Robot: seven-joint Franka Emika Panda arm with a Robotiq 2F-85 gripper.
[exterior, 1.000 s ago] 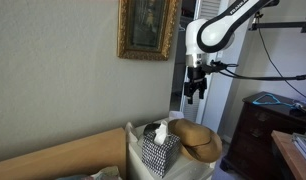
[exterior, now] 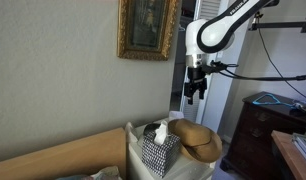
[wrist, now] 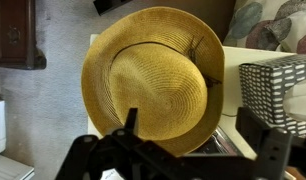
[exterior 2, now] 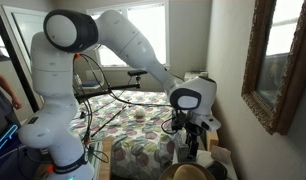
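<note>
A tan woven straw hat point(wrist: 158, 85) lies crown up on a white surface, filling the middle of the wrist view. In exterior view 1 the hat point(exterior: 197, 142) sits at the right end of that surface, its brim tipped over the edge. My gripper point(exterior: 195, 95) hangs above it, pointing down and clear of it. Its fingers stand apart along the lower part of the wrist view, with only the hat far below visible between them. Exterior view 2 shows part of the hat point(exterior 2: 187, 173) at the bottom edge, below the gripper point(exterior 2: 188, 140).
Left of the hat stands a black-and-white patterned tissue box point(exterior: 160, 153). A gold-framed picture point(exterior: 146, 28) hangs on the wall behind. A dark wooden cabinet point(exterior: 255, 125) stands to the right. A bed with a patterned cover point(exterior 2: 123, 125) lies beyond the arm.
</note>
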